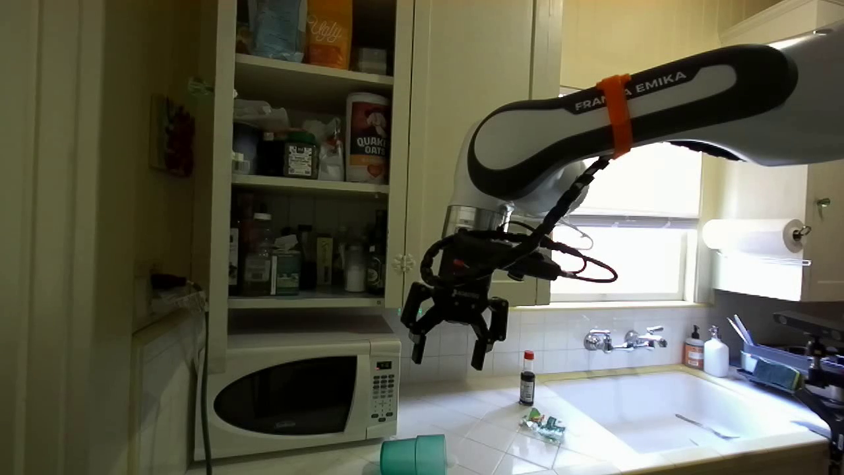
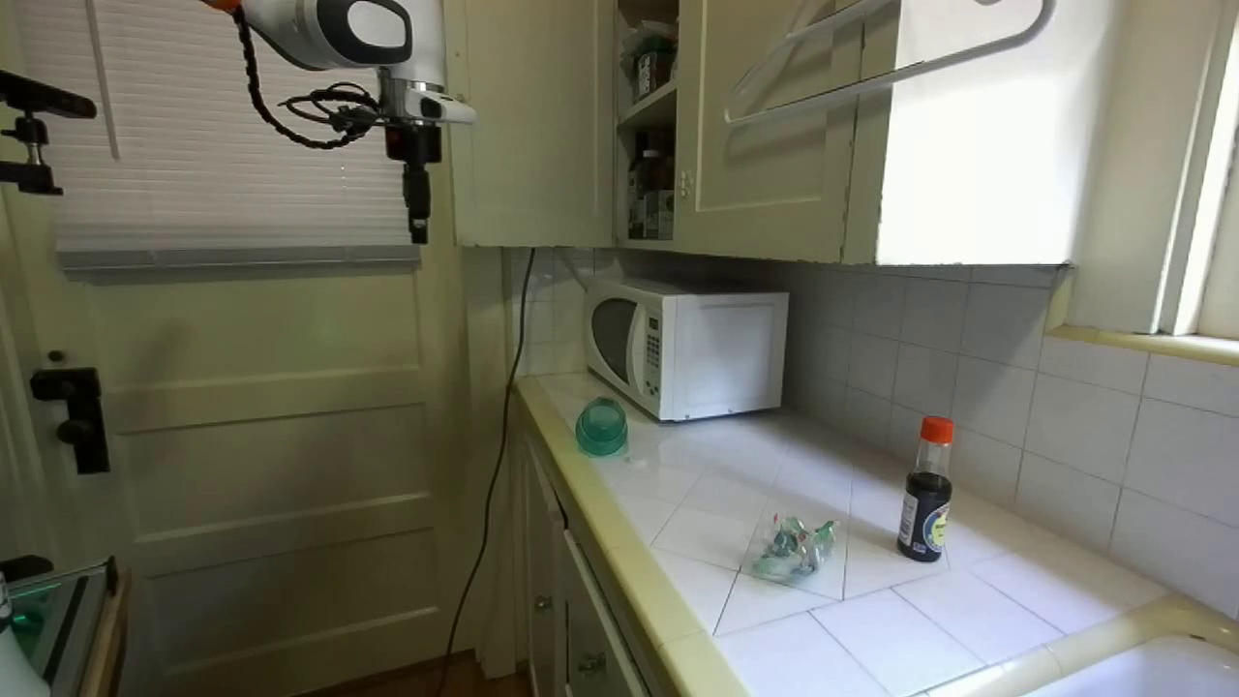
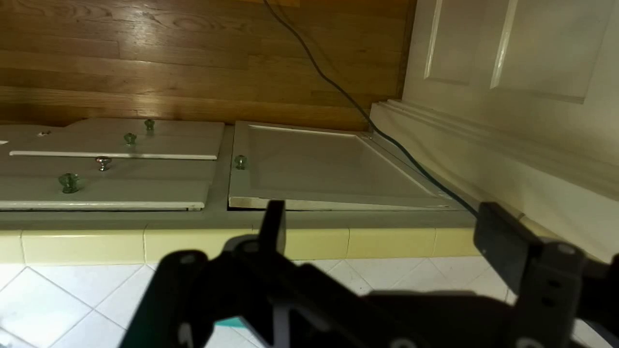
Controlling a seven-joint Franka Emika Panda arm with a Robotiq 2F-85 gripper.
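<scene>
My gripper [image 1: 449, 364] hangs open in the air above the counter, with nothing between its fingers. In exterior view 2 the gripper [image 2: 418, 238] is high at the left, in front of the door and well above the counter. A green cup [image 1: 413, 456] lies on its side by the microwave [image 1: 297, 396]. On the white tiles stands a sauce bottle [image 2: 925, 500] with a red cap, upright. Beside it rests a crumpled clear and green wrapper [image 2: 793, 548]. Only a sliver of the cup [image 3: 230, 322] shows in the wrist view, behind the gripper's body.
Above the microwave, an open cupboard [image 1: 310, 187] holds packed shelves, and its door [image 1: 475, 142] stands out behind the arm. A white sink [image 1: 661, 408] is at the right. A cord [image 2: 494, 465] hangs past the counter's end. Bare tiles lie between cup and wrapper.
</scene>
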